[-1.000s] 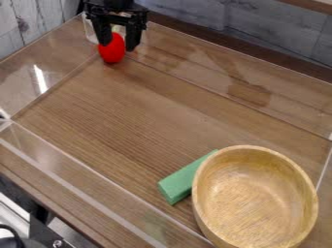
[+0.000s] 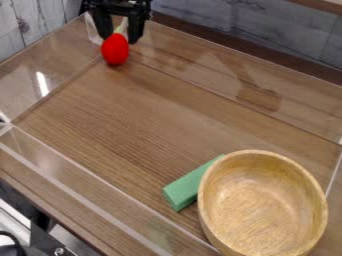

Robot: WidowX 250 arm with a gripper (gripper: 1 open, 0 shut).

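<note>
The black gripper (image 2: 115,14) is at the top left of the camera view, above and slightly behind a red object (image 2: 115,48) that stands on the wooden surface. A pale, partly hidden item (image 2: 102,26) is behind the red object. The fingers are open.
A large wooden bowl (image 2: 262,203) sits at the bottom right, with a green block (image 2: 191,183) to its left. The middle and right of the wooden surface are otherwise clear.
The gripper has moved up and away from around the red object, which now shows more fully in the same place.
</note>
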